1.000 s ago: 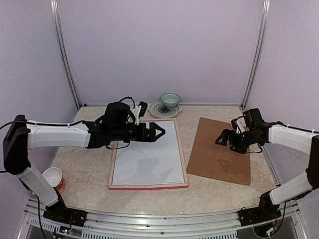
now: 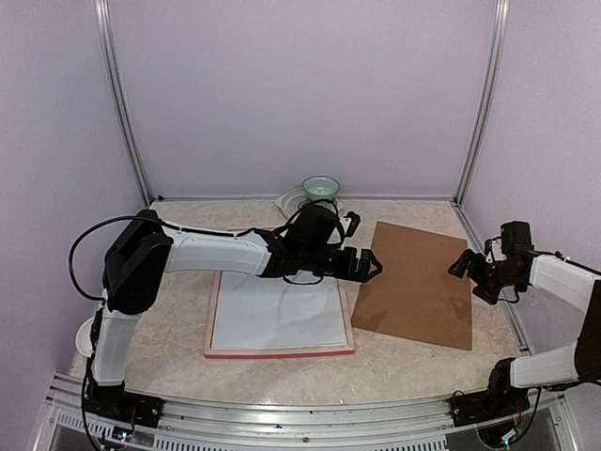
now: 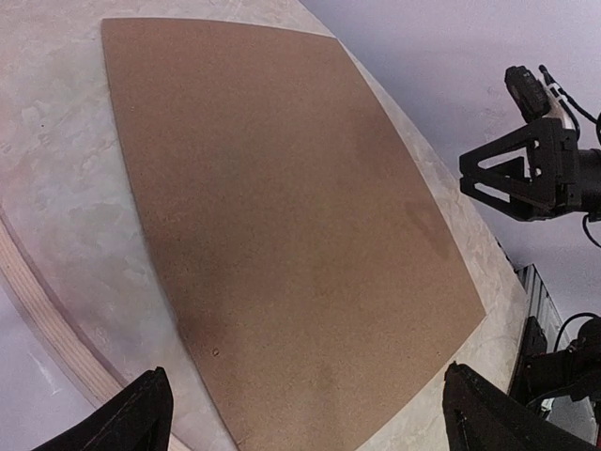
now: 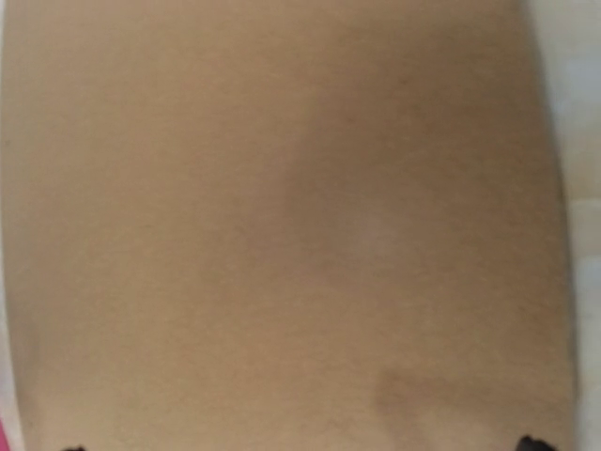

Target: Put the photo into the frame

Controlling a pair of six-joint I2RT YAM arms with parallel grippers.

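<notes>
A brown rectangular board lies flat and slightly turned on the right half of the table. Left of it rests the shallow frame, wooden-edged with a white inside and a red front edge. Over the gap near the board's left edge hovers my left gripper, open and empty; its fingers show at the bottom of the left wrist view. My right gripper is open above the board's right edge, with nothing held. Brown board surface fills most of the right wrist view. No photo picture side can be made out.
A green bowl stands on a round plate at the back. At the far left, a white bowl is partly hidden by my left arm. Walls bound both sides, and the table's front strip is clear.
My left arm has swept right across the frame to the brown board's left edge. The right gripper has drawn back to the right. The board and frame have stayed put.
</notes>
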